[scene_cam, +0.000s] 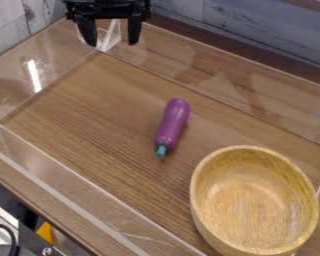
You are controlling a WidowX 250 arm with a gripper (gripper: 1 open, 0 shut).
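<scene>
My gripper [107, 30] is at the top left of the camera view, a dark shape near the back corner of the wooden tray, over a pale patch; whether it is open or shut is unclear. A purple eggplant-like toy [174, 123] with a teal tip lies near the middle, apart from the gripper. A large yellow bowl [252, 196] sits at the lower right.
The wooden floor [83, 120] is clear around the toy and to the left. Transparent and white walls [252, 28] edge the back. A black cable and some yellow-and-dark parts lie outside at the lower left.
</scene>
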